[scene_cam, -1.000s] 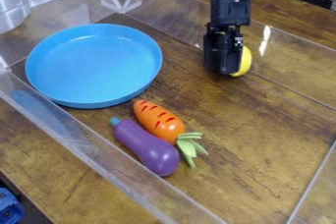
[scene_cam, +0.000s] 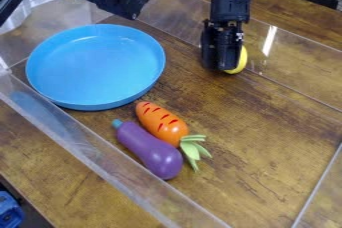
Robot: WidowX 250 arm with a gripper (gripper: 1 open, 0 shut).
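Note:
My black gripper (scene_cam: 225, 47) hangs at the top centre, down at the table, with a yellow object (scene_cam: 237, 64) partly hidden behind its fingers. Whether the fingers are open or closed on it is too dark to tell. A blue plate (scene_cam: 94, 67) lies at the left. Below it are an orange toy carrot (scene_cam: 164, 124) with green leaves and a purple toy eggplant (scene_cam: 147, 150), side by side.
The wooden table (scene_cam: 254, 152) is clear at the right and lower right. Clear barrier edges border the work area. Something blue (scene_cam: 7, 212) sits at the lower left corner. The black arm covers part of the upper left.
The gripper stays by the yellow object, with only slight shifts. The plate and the vegetables have not moved.

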